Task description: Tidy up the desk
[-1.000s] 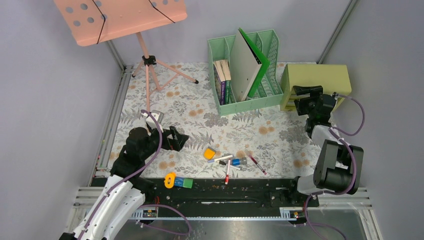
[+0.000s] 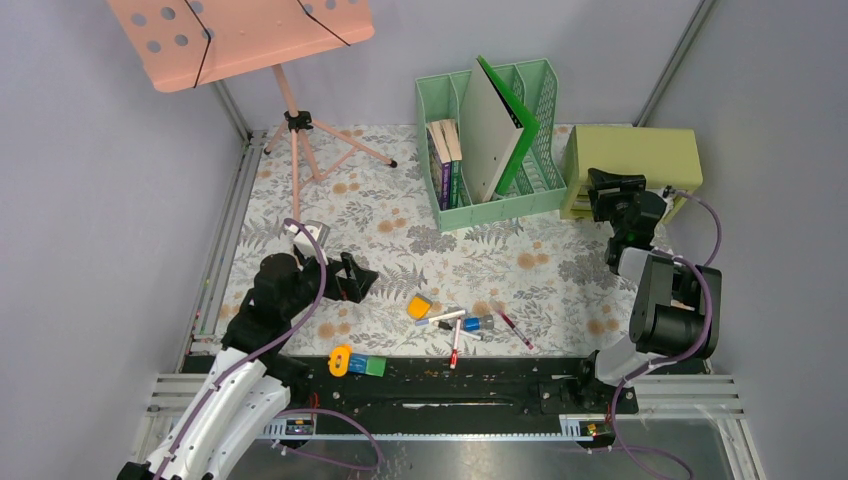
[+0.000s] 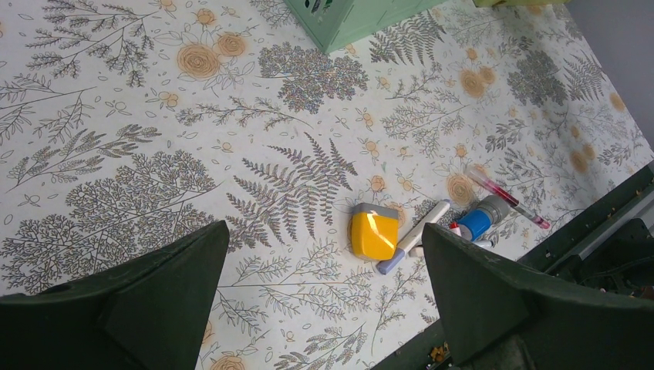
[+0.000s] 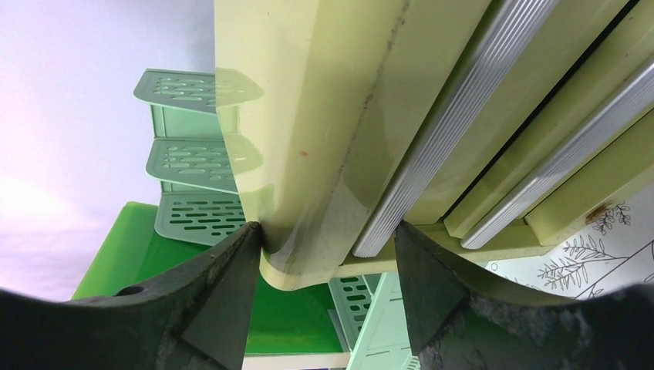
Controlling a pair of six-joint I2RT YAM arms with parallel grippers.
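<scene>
My right gripper is at the front of the yellow-green drawer cabinet [image 2: 635,150], part open, its fingertips around the top front edge by a silver handle strip [image 4: 455,123]; a second handle [image 4: 555,162] shows beside it. My left gripper stands open and empty over the left of the desk. Pens [image 2: 514,328], markers [image 2: 440,316], a blue-labelled bottle [image 3: 476,223] and a yellow item [image 3: 374,233] lie loose at the front middle.
A green organizer [image 2: 500,208] with books [image 2: 445,160] and a green folder [image 2: 495,135] stands at the back. A pink music stand [image 2: 240,40] is back left. A yellow-blue item [image 2: 355,362] lies on the front rail. The desk's middle is clear.
My right arm has shifted slightly at the cabinet front, its wrist and forearm moving a little toward the back and left. The left arm and desk items are unchanged.
</scene>
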